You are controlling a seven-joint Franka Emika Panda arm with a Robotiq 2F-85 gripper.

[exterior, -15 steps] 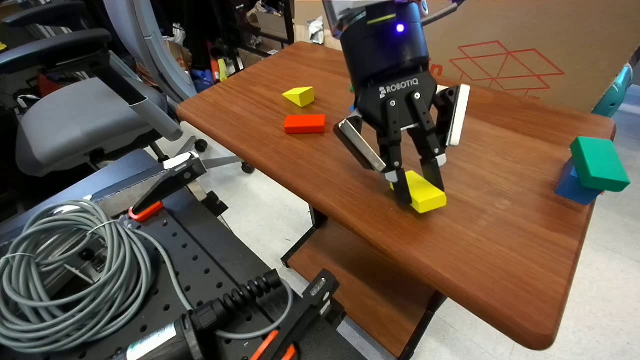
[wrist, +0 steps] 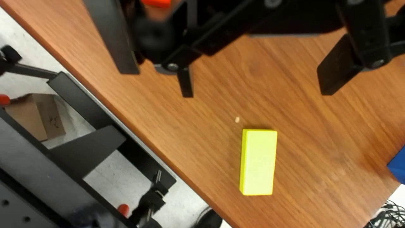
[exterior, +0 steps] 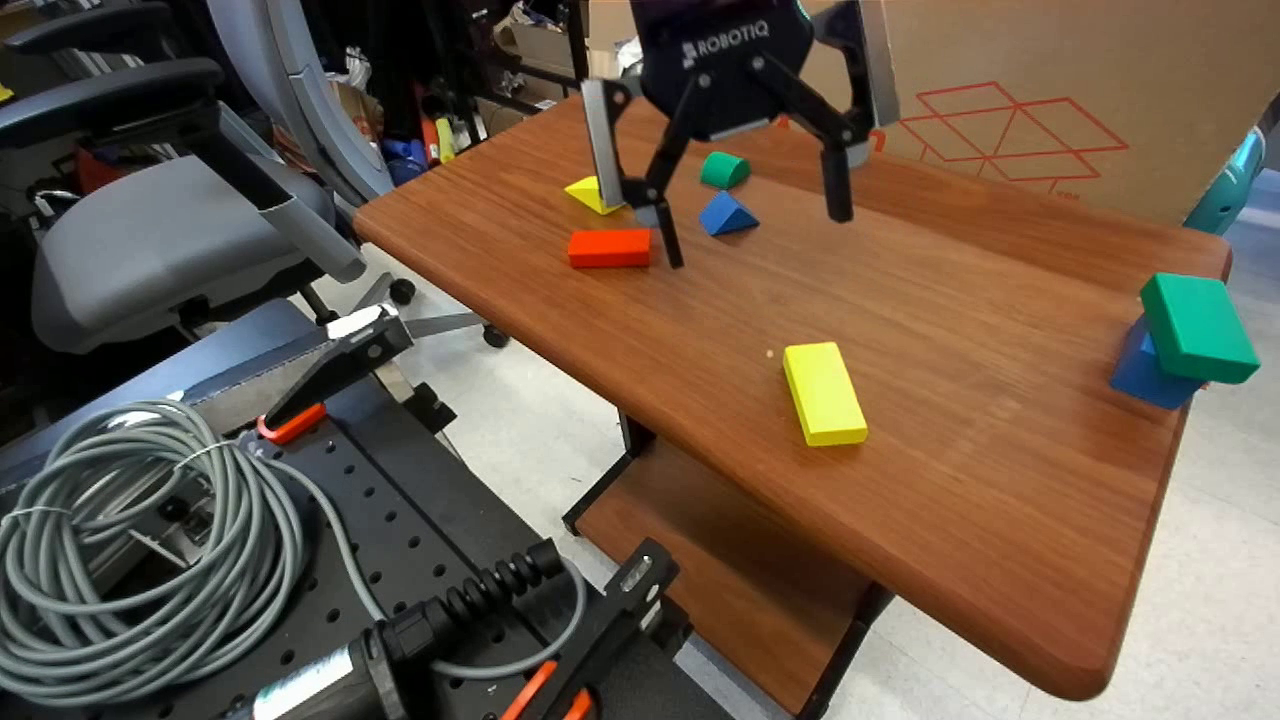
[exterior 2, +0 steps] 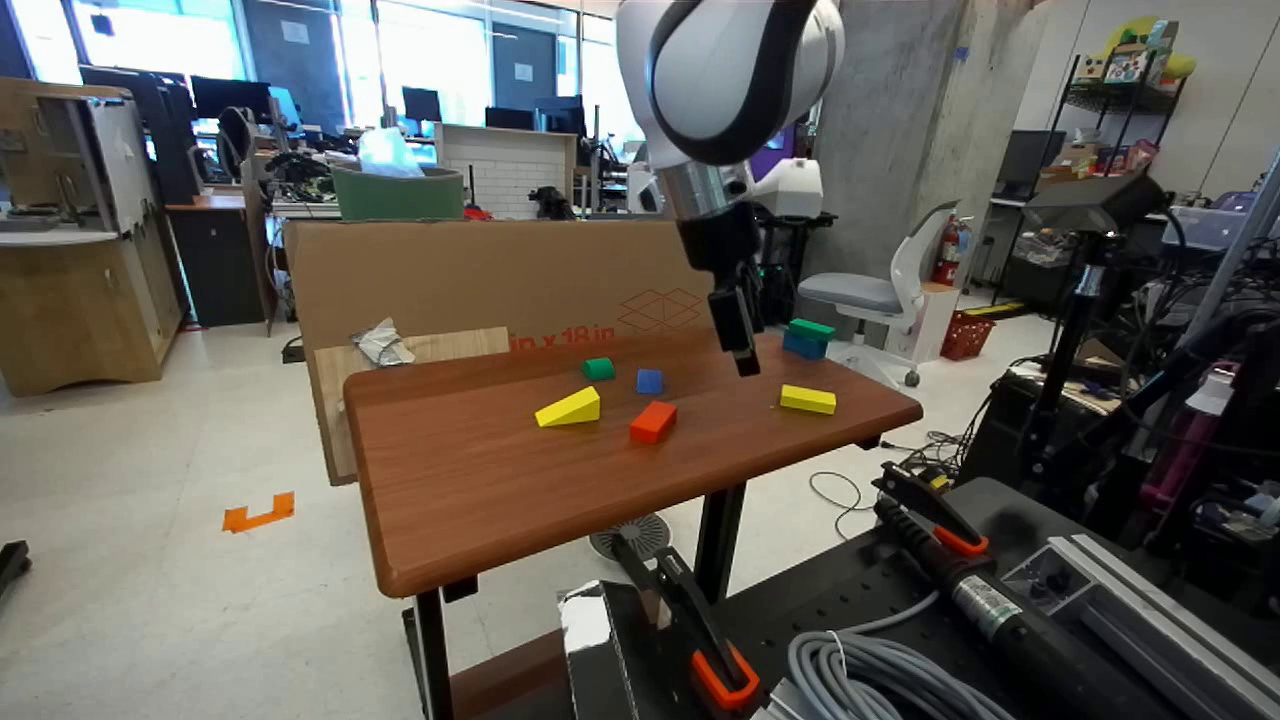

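My gripper (exterior: 758, 244) hangs open above the table, its fingers spread wide and nothing between them. In the wrist view both fingertips show, and a yellow rectangular block (wrist: 259, 162) lies flat on the wood below and clear of them. The same yellow block (exterior: 825, 395) rests near the table's front edge in exterior view 1. Behind the gripper are a red block (exterior: 609, 248), a yellow wedge (exterior: 590, 194) partly hidden by a finger, a blue triangular block (exterior: 727, 214) and a green half-round block (exterior: 725, 169). A green block (exterior: 1197, 326) sits on a blue block (exterior: 1148, 372) at the right.
The wooden table (exterior: 960, 504) has bare room around the yellow block and toward the right. A large cardboard panel (exterior: 1080, 108) stands along the far side. Coiled grey cable (exterior: 120, 540) and clamps lie on the black bench in front.
A second ago the gripper was low, with its fingers around the yellow block. Now it is up and back, apart from the block, which lies flat, slightly shifted; the fingers are wider.
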